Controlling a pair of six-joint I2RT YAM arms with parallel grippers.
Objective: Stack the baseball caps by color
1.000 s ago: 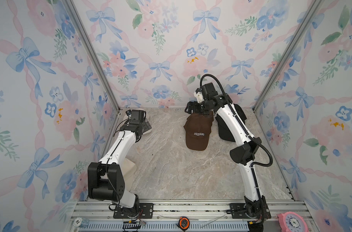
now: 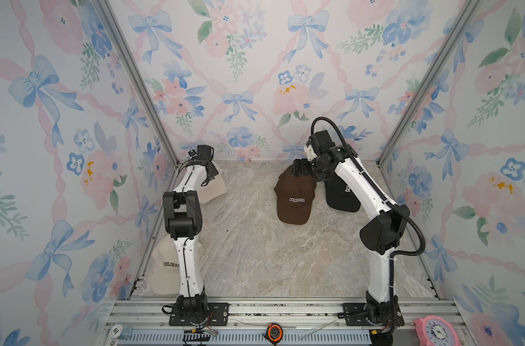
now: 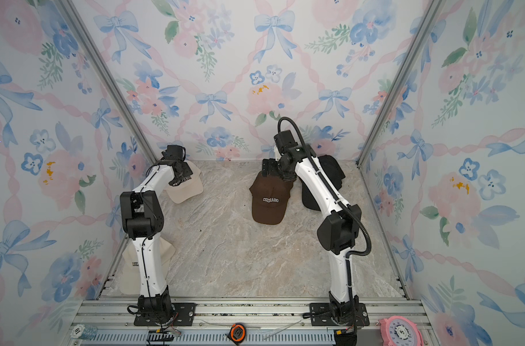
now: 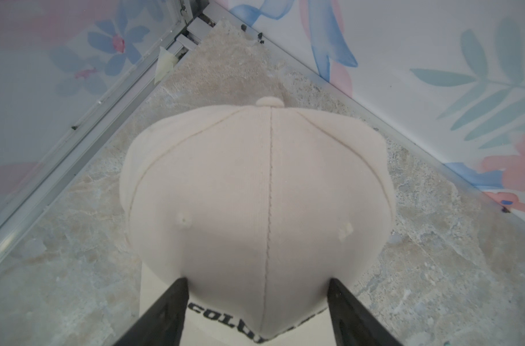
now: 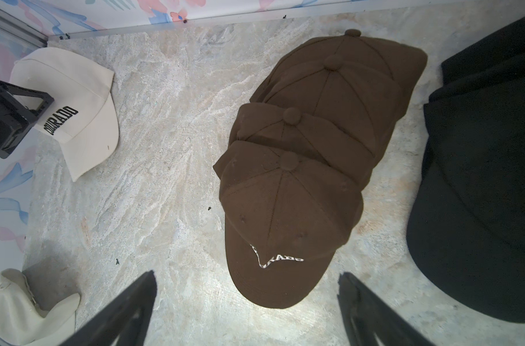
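Observation:
In the back left corner lies a cream cap point(image 4: 262, 207), its crown filling much of the left wrist view. My left gripper is part open, its fingers at either side of the crown's front, just over the lettering; whether they touch it I cannot tell. A second cream cap point(image 2: 169, 268) lies at the front left, partly behind the left arm. Brown caps point(image 5: 285, 201) overlap in a row at the back middle. Black caps point(image 5: 481, 173) lie to their right, partly behind the right arm. Above the brown caps' back end, my right gripper is open and empty.
Bare marbled tabletop point(image 2: 245, 253) spreads between the cream and brown caps and along the front. Patterned walls close in the back and sides. A tape measure point(image 2: 273, 332) and a pink dial point(image 2: 436, 331) sit outside the front rail.
The left arm has stretched forward, and its gripper has moved farther back over the corner cream cap. My right gripper has shifted slightly to the right. The caps look unmoved.

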